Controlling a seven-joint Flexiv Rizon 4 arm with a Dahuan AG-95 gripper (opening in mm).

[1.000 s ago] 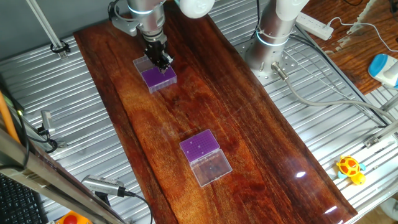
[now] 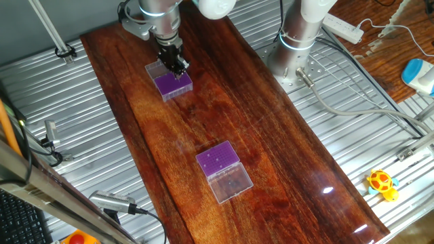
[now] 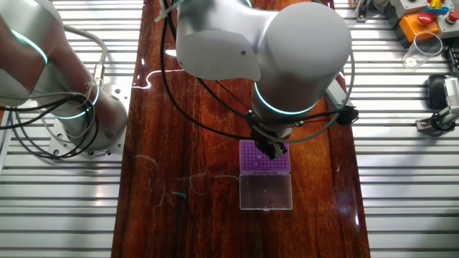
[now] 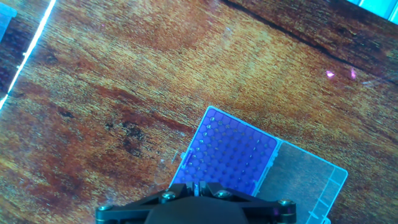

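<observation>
In exterior view 1, a purple tube rack (image 2: 174, 83) in a clear box stands at the far end of the wooden board, its clear lid (image 2: 157, 69) folded back. My gripper (image 2: 179, 70) is low over this rack, pointing down. From exterior view 2, the gripper (image 3: 272, 150) covers part of the rack (image 3: 252, 163). The wrist view shows the rack's grid (image 4: 227, 152) with small clear tubes in several holes near one side. There the fingertips are close together over the rack's near edge, and the gripper looks shut. Whether something tiny sits between them is hidden.
A second purple rack (image 2: 218, 158) with a few small tubes lies nearer the camera, its clear lid (image 2: 230, 183) open. Bare wooden board (image 2: 186, 125) separates the two boxes. The arm's base (image 2: 288, 61) stands to the right; a toy turtle (image 2: 381, 181) lies off the board.
</observation>
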